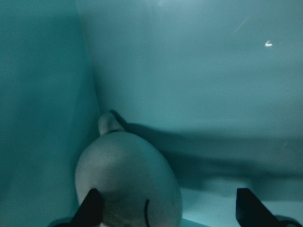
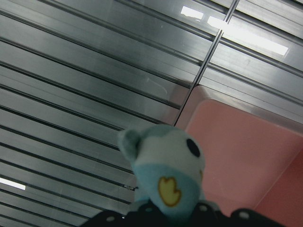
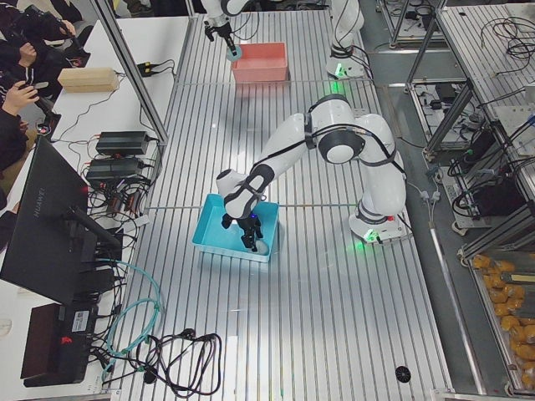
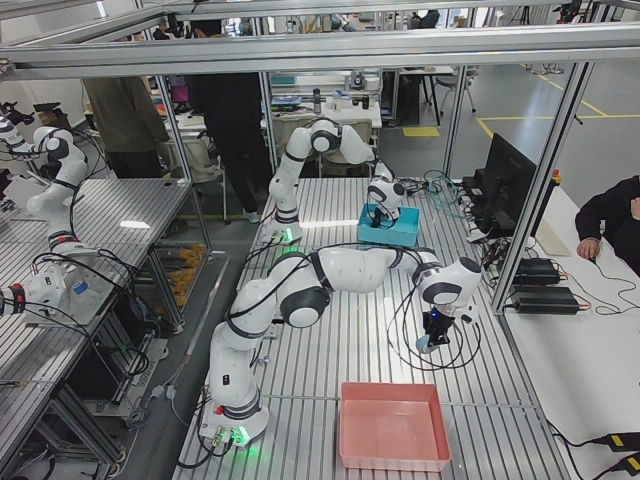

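Note:
My left gripper is open inside the blue bin [image 3: 209, 242], its fingertips either side of and beside a pale grey plush toy [image 1: 128, 175] lying against the bin wall [image 1: 42, 94]. My right gripper is shut on a blue and white plush toy [image 2: 165, 165] with a yellow patch, held above the slatted table just beside the pink bin [image 4: 393, 425].
The slatted table [image 3: 326, 284] is largely clear. Loose cables [image 3: 184, 368] lie near one end, a monitor [image 3: 50, 225] and power units stand on the side desk.

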